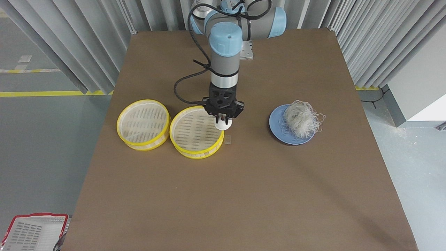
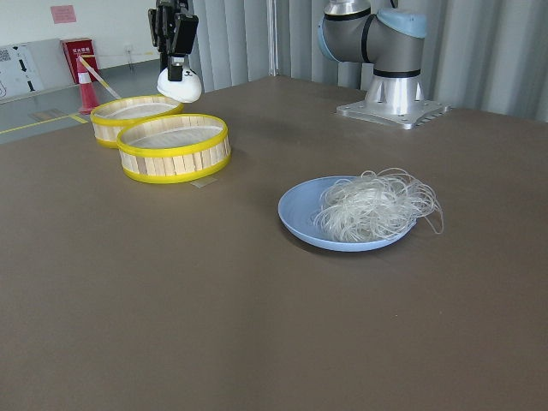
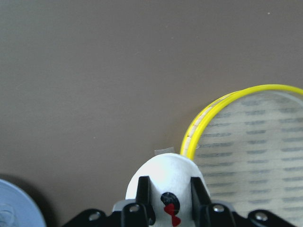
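My gripper (image 1: 222,117) is shut on a white rounded object (image 2: 180,86) with a dark spot and red marking in the wrist view (image 3: 165,179). It hangs above the right rim of the nearer yellow-rimmed bamboo steamer basket (image 1: 192,131). A second, similar basket (image 1: 142,123) stands to its left. On the right of the table, a blue plate (image 1: 280,127) holds a tangle of clear, whitish strands (image 1: 305,119).
The brown table (image 1: 251,192) is clear across its front half and between the baskets and plate. The arm's silver base (image 2: 392,107) stands at the back. A red-rimmed crate (image 1: 35,234) sits off the table at lower left.
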